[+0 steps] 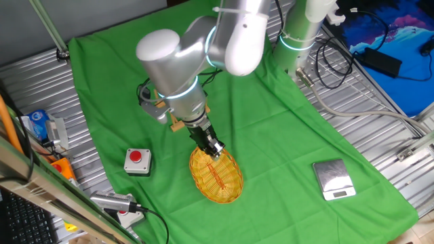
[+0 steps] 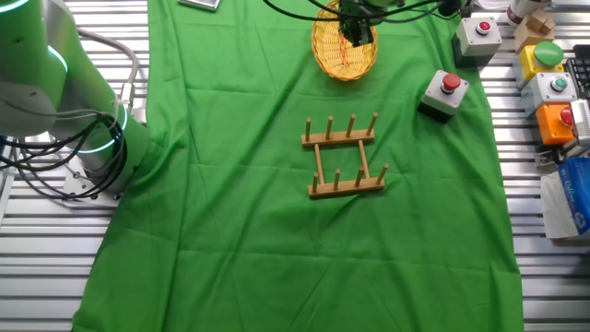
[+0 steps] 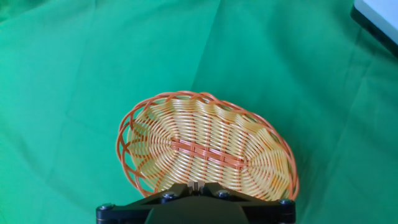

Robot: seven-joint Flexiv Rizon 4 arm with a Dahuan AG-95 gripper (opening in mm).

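An oval woven basket (image 3: 205, 152), yellow with an orange-brown rim and centre strip, lies on the green cloth, and it looks empty. Over its near side in the wrist view hangs my gripper, its black fingertips together and nothing showing between them. In exterior view 1 the gripper (image 1: 215, 150) is above the basket's upper rim (image 1: 232, 157); whether it touches the rim cannot be told. Exterior view 2 shows the basket (image 2: 343, 63) at the top, partly hidden by the gripper and cables.
A wooden peg rack (image 2: 343, 138) stands behind the arm. Red-button boxes (image 1: 137, 163) sit to the left in exterior view 1. A small scale (image 1: 333, 179) lies to the right. Bare cloth separates the basket from the scale.
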